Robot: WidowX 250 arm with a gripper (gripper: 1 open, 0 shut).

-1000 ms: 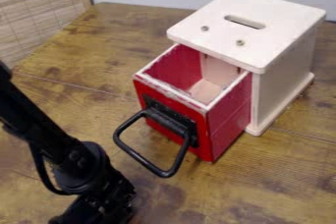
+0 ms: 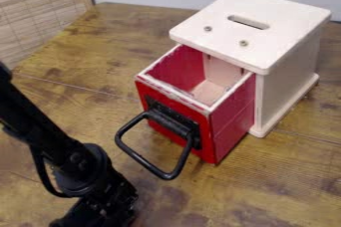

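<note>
A pale wooden box (image 2: 280, 82) with a slot and two screws on top stands on the table, its red drawer (image 2: 221, 129) pulled out toward the front left, empty as far as its inside shows. A black loop handle (image 2: 173, 168) hangs from the drawer front. My black gripper (image 2: 104, 213) is low at the bottom left, left of and below the handle and apart from it. Its fingers point down near the frame's edge, and whether they are open or shut is unclear.
The wooden table (image 2: 94, 62) is clear to the left of and behind the drawer, and at the front right. A woven mat-like panel (image 2: 34, 7) stands at the back left, with a white wall behind.
</note>
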